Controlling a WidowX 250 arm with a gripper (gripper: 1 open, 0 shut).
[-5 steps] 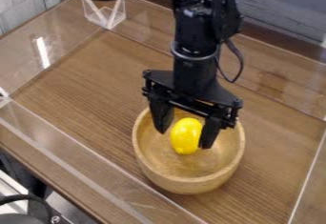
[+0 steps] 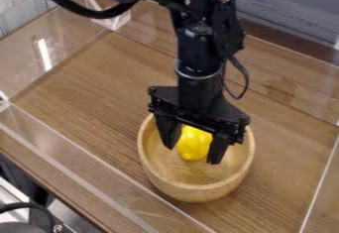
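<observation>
A yellow object [image 2: 193, 146] sits inside a round tan wooden bowl [image 2: 195, 182] at the lower middle of the camera view. My black gripper [image 2: 196, 138] hangs over the bowl, open, its two fingers on either side of the yellow object and partly hiding it. Whether the fingers touch it, I cannot tell.
Wooden table surface [image 2: 66, 108] is clear to the left and right of the bowl. At the top left is a clear plastic item, partly behind a cable. Dark cables show at the lower left beyond the table edge.
The gripper has come slightly lower over the bowl, covering more of the yellow object.
</observation>
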